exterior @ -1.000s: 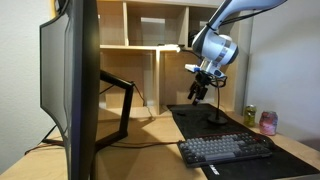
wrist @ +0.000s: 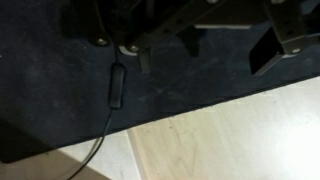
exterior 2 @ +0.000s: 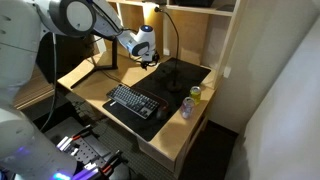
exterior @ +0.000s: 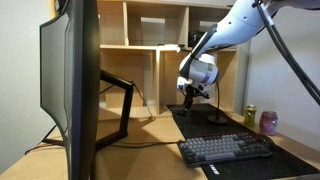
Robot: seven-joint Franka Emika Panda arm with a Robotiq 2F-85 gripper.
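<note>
My gripper hangs low over the far end of the black desk mat, its fingers apart. In the wrist view, the dark fingers come in from the top, and no object shows between them. A small black in-line switch on a thin cable lies on the mat, left of the fingers and apart from them. Whether the fingertips touch the mat cannot be told.
A grey keyboard lies at the mat's near end, with a mouse beside it. Two cans stand at the right. A lamp rises close to the gripper. The monitor stands left; open shelves are behind.
In exterior view 1, the arm and gripper have moved left and a little lower, away from the lamp. The keyboard and cans have not moved.
</note>
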